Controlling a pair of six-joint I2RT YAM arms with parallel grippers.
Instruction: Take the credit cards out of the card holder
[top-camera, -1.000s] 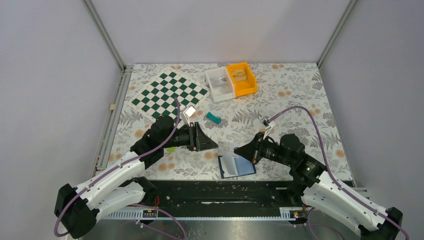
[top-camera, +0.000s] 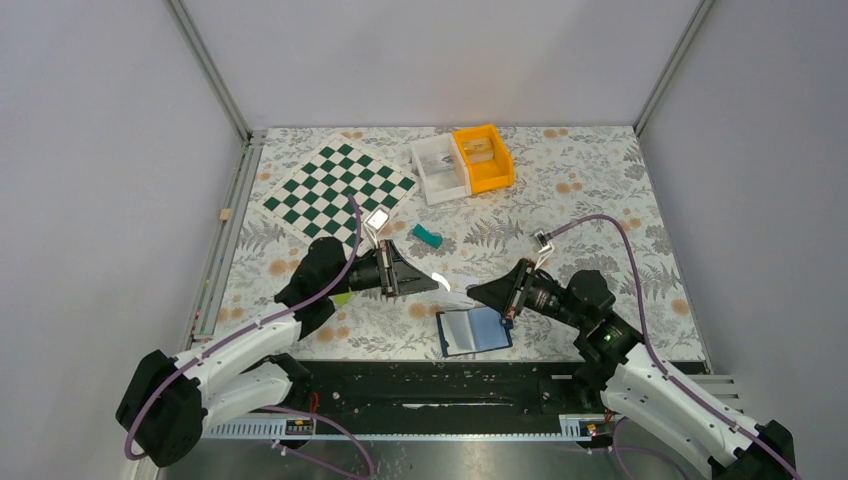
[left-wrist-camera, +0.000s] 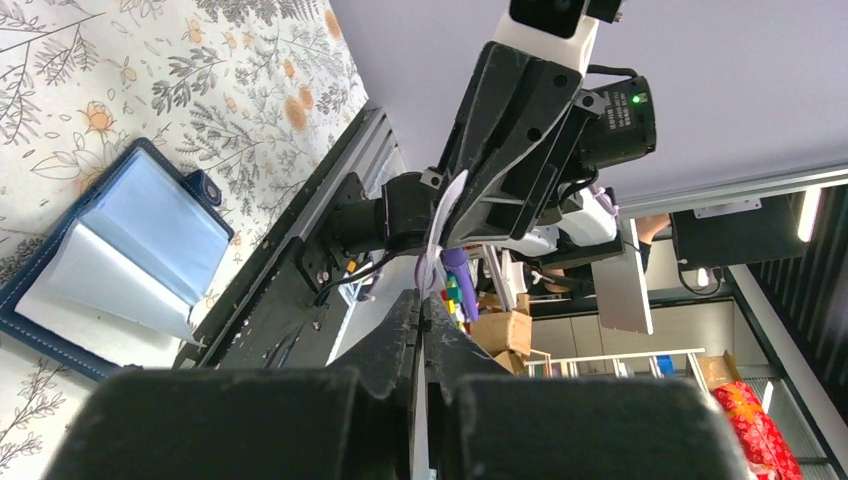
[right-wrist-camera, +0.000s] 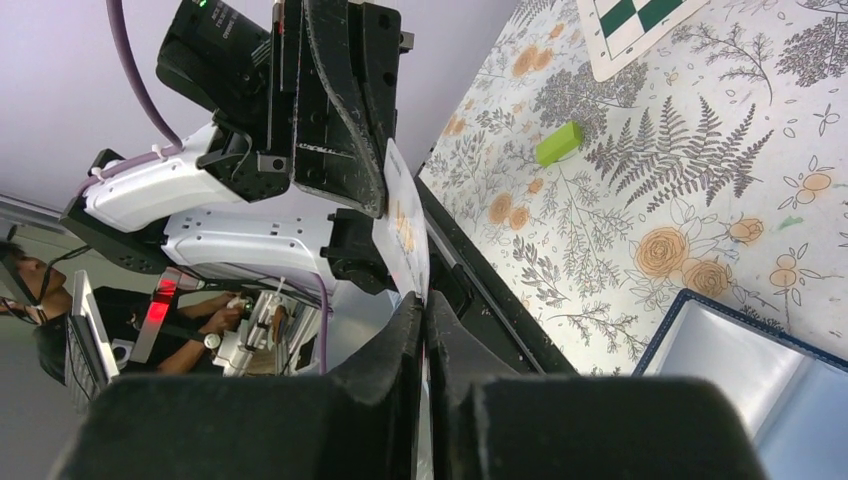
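Note:
A thin, clear card (top-camera: 461, 288) hangs in the air between my two grippers. My left gripper (top-camera: 437, 285) is shut on its left end, and my right gripper (top-camera: 470, 293) is shut on the opposite end. Seen from the left wrist, the card (left-wrist-camera: 441, 222) is nearly edge-on; from the right wrist, the card (right-wrist-camera: 405, 222) carries the table's floral pattern through or on its surface. Below, the card holder (top-camera: 441, 335) lies open on the table, dark blue outside with pale and light-blue leaves. Whether cards sit inside its pockets cannot be told.
Farther back are a green checkered board (top-camera: 339, 187), a clear bin (top-camera: 437, 170) and a yellow bin (top-camera: 494, 170). A teal object (top-camera: 427, 236) lies behind the grippers, and a lime-green block (right-wrist-camera: 558, 144) near the left arm. The table's right side is free.
Both grippers have shifted slightly, the left one a little to the right. Between them the card has tilted, now showing a bright glint by the left fingertips.

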